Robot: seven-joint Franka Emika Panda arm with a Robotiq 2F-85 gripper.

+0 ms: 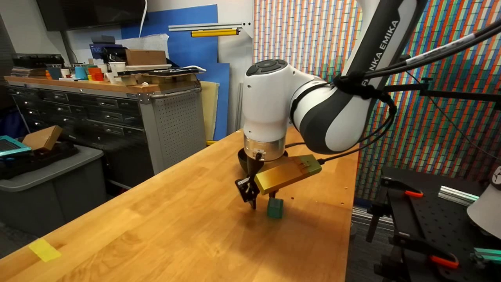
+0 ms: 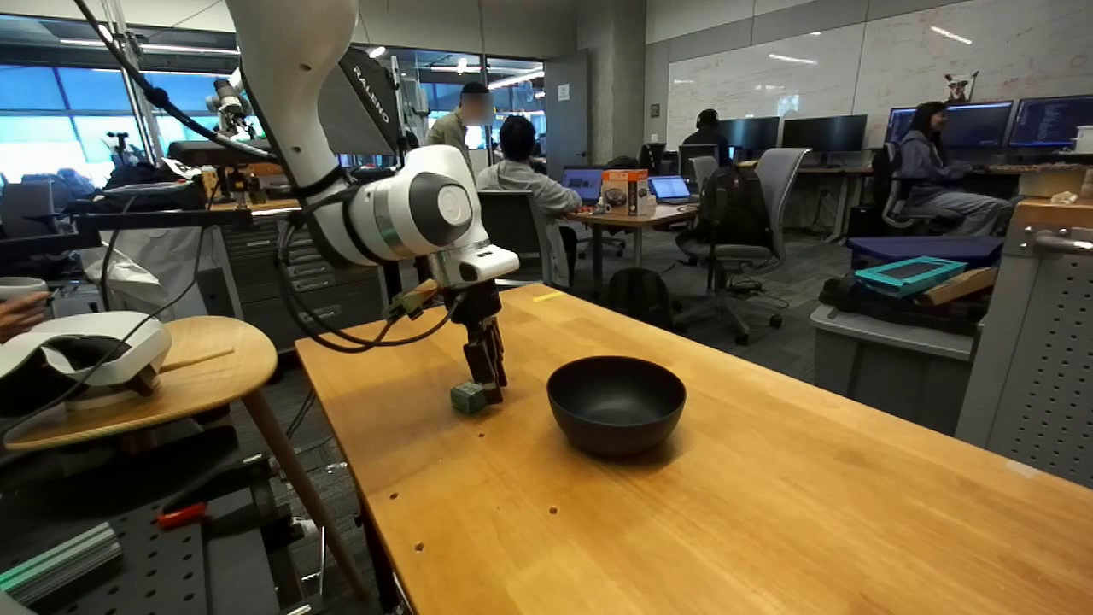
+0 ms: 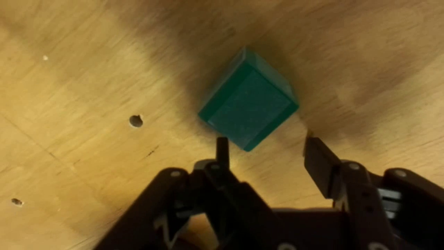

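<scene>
A green cube rests on the wooden table, turned cornerwise to my fingers in the wrist view. My gripper is part open, its dark fingertips apart on the near side of the cube. The cube's nearest corner points into the space between them, but no grip on it shows. In exterior view 1 the cube stands beside the lowered gripper. From exterior view 2, the cube appears right against or very close to the fingers; contact cannot be told.
A black bowl stands on the table a short way from the gripper, mostly hidden behind the arm in exterior view 1. Bare table stretches away on the other side. Yellow tape marks the table's far end.
</scene>
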